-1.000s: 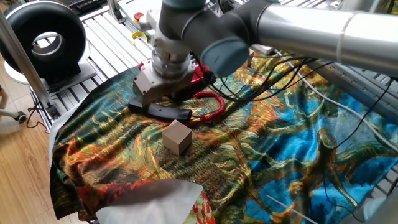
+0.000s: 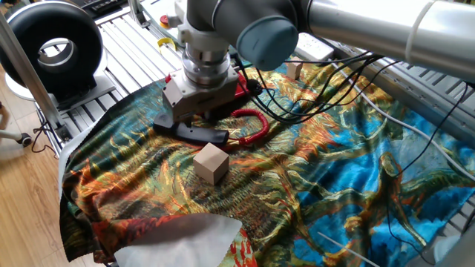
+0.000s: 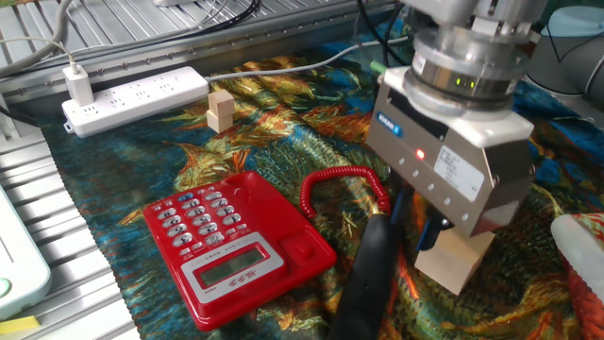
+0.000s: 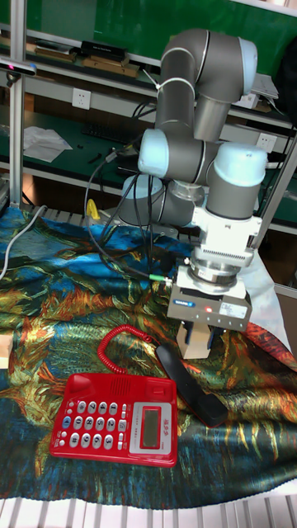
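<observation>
My gripper (image 3: 416,225) hangs above the cloth by the black telephone handset (image 3: 366,274), its dark fingers apart in exterior view 2. No object shows held between them; in exterior view 1 their tips are hard to make out against the handset. The handset lies off its cradle, joined by a coiled red cord (image 3: 344,173) to the red telephone (image 3: 236,247). A plain wooden block (image 2: 211,164) rests on the cloth beside the handset. Exterior view 3 shows this block (image 4: 195,340) partly hidden behind the gripper.
Two small wooden blocks (image 3: 220,110) are stacked near a white power strip (image 3: 137,100). Loose black cables (image 2: 312,104) hang from the arm. The patterned cloth (image 2: 297,215) is wrinkled, with a pale folded-over corner (image 2: 182,241) at the front.
The arm and gripper have shifted slightly. The handset and the wooden block beside it have stayed in place.
</observation>
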